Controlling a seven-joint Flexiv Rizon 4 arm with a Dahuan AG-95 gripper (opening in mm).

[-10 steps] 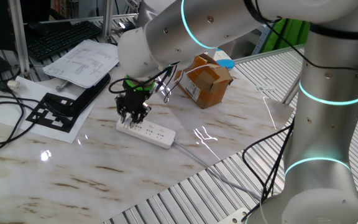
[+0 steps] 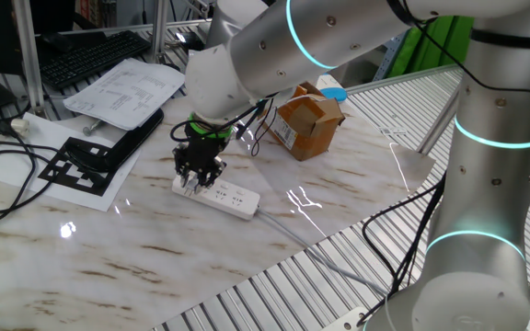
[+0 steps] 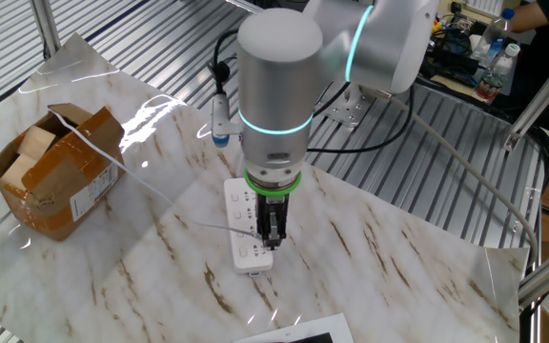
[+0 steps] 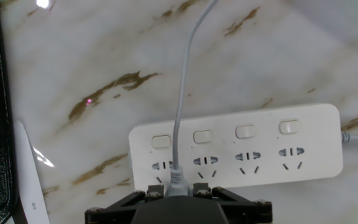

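Note:
A white power strip with a row of switches and sockets lies on the marble-patterned table. In the wrist view, a pale plug with a thin grey cable sits between the fingertips, and my gripper looks shut on it. The plug covers part of the strip near its left end, between the first two sockets. Its prongs are hidden, and I cannot tell whether it touches the strip. From the side, the gripper points down over the strip's end away from the strip's own cord.
An open cardboard box stands on the table, the thin cable passing over it. A printed marker sheet, a black case and papers lie on the other side. Bare table surrounds the strip's front.
Over the last second, the arm and gripper have shifted slightly to the right in exterior view 1, along the power strip. The strip and box have stayed put.

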